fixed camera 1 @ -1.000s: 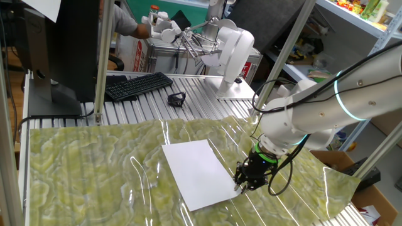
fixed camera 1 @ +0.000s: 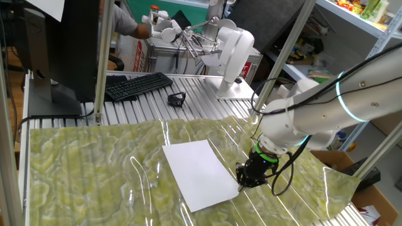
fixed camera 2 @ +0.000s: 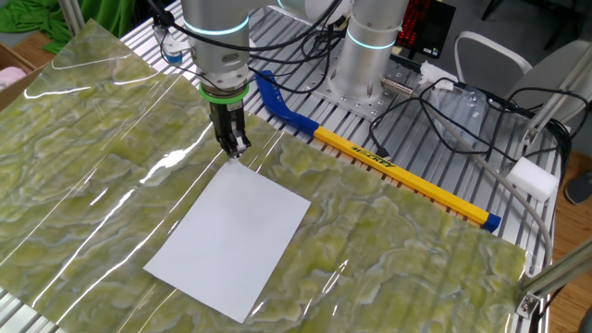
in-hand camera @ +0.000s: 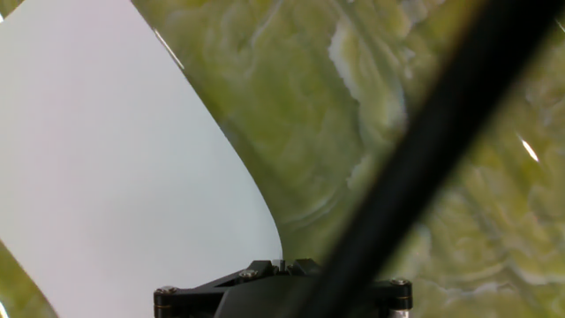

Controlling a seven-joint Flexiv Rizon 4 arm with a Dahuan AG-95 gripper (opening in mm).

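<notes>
A blank white sheet of paper (fixed camera 1: 200,174) lies on the green marbled cloth. My gripper (fixed camera 2: 237,154) points down at one corner of it, by the arm's side of the sheet. In the wrist view the two fingertips of the gripper meet, and the paper (in-hand camera: 132,159) narrows to a corner right at them. That corner looks pinched and slightly raised, with the sheet curving up towards it. The far part of the paper rests flat. How much paper sits between the fingers is hidden.
The marbled cloth (fixed camera 1: 94,169) is clear around the sheet. Beside the arm's base lies a yellow and blue stick (fixed camera 2: 398,174). A keyboard (fixed camera 1: 139,86) and a white desktop arm (fixed camera 1: 235,56) stand at the back. A black cable (in-hand camera: 424,159) crosses the wrist view.
The fingers, apart at the paper's corner a second ago, have come together there. The sheet's near edge has shifted slightly since about a second ago. The arm has barely moved.
</notes>
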